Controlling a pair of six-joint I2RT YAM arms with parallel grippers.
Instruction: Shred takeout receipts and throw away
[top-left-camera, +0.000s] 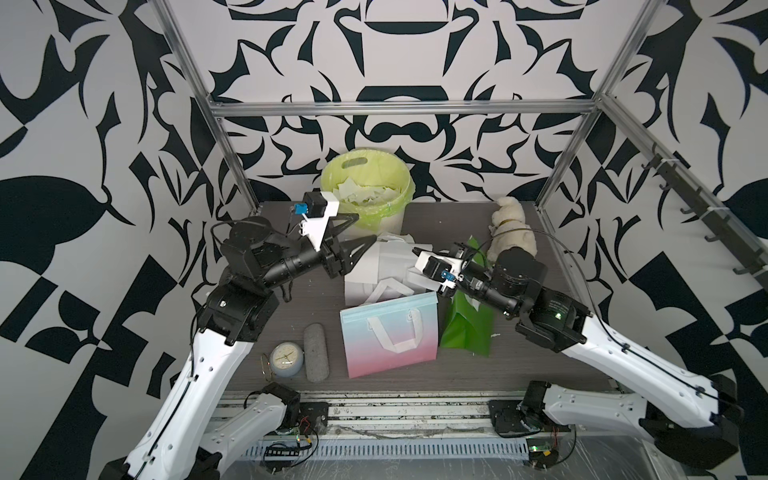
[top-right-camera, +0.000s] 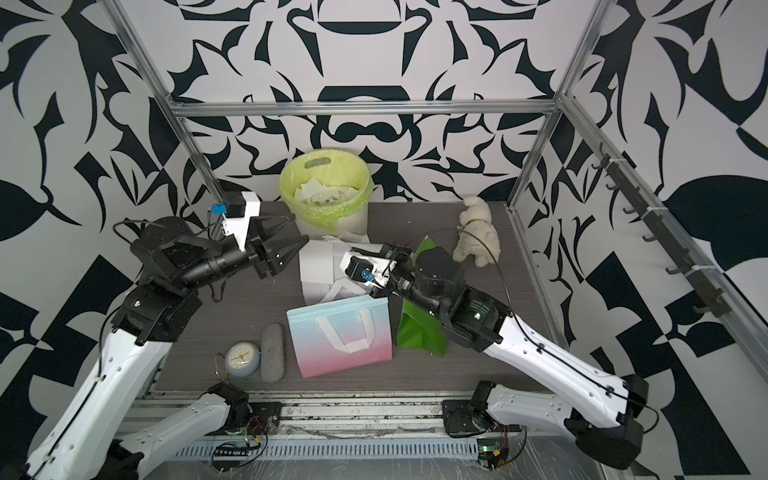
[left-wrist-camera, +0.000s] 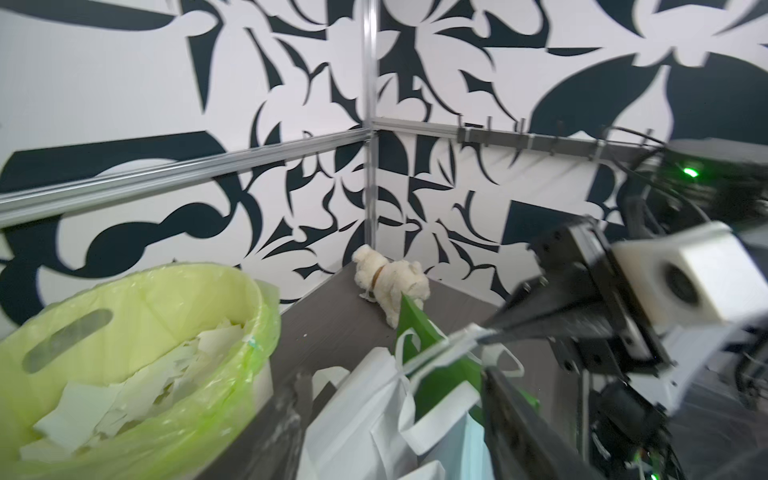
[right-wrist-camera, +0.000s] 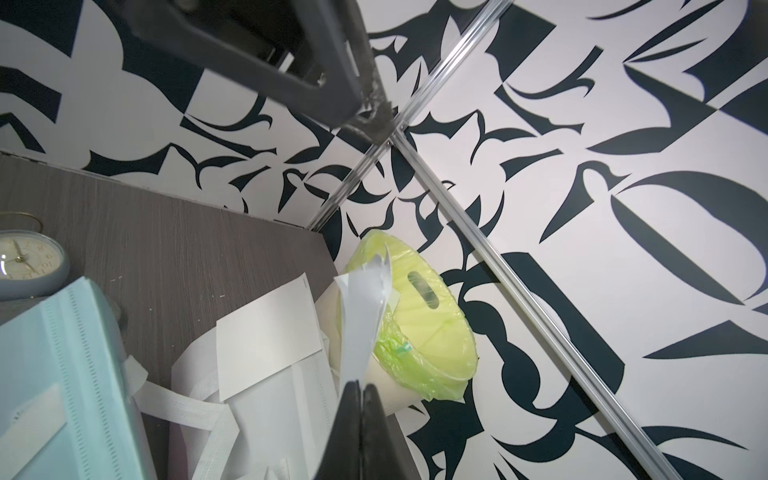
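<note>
A piece of white paper (right-wrist-camera: 364, 308) stands out from the tips of my right gripper, which is shut on its end. From above, that gripper (top-left-camera: 419, 254) hovers over the white bag (top-left-camera: 364, 280). My left gripper (top-left-camera: 366, 228) is open with nothing between its fingers, near the front of the bin; its fingers also frame the lower part of the left wrist view. Several torn white pieces (left-wrist-camera: 120, 404) lie inside the bin (top-left-camera: 392, 222), which has a lime-green liner (left-wrist-camera: 192, 280). Another flat piece of paper (right-wrist-camera: 268, 340) rests on the white bag.
In front of the white bag stands a blue-pink bag (top-left-camera: 388, 360) with white handles. A green bag (top-left-camera: 468, 324) and a plush dog (top-left-camera: 512, 228) are on the right. At front left are a round clock (top-left-camera: 286, 359) and grey case (top-left-camera: 316, 352).
</note>
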